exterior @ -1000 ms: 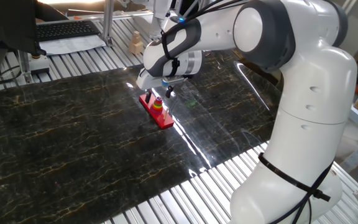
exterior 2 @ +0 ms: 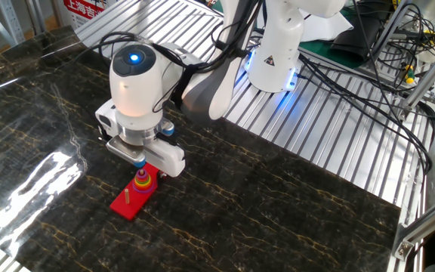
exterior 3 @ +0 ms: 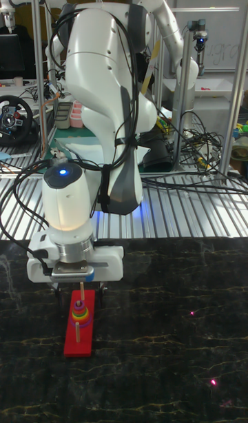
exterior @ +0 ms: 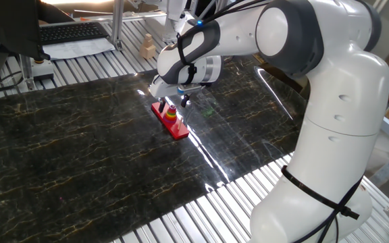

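Observation:
A long red base (exterior: 179,133) lies on the dark marbled tabletop and carries a stack of colored rings (exterior: 171,115) around its middle, wide at the bottom and narrow on top. One bare wooden peg (exterior 2: 127,197) stands toward an end of the base; another peg (exterior 3: 83,291) rises behind the stack. Just above the base hangs my gripper (exterior 3: 80,299), pointing down. Its dark fingers (exterior: 184,102) are wide apart, one on either side of the base's far part, and I see nothing held. In exterior view 2 the hand hides the base's far end and the fingertips.
Open marbled surface (exterior: 80,155) surrounds the base on all sides. Slatted metal decking (exterior 2: 331,143) borders it, with loose black cables on top. A small wooden block figure (exterior: 147,47) and a keyboard (exterior: 69,32) are beyond the tabletop.
My gripper has moved slightly over the last second. The base and its rings stay in place.

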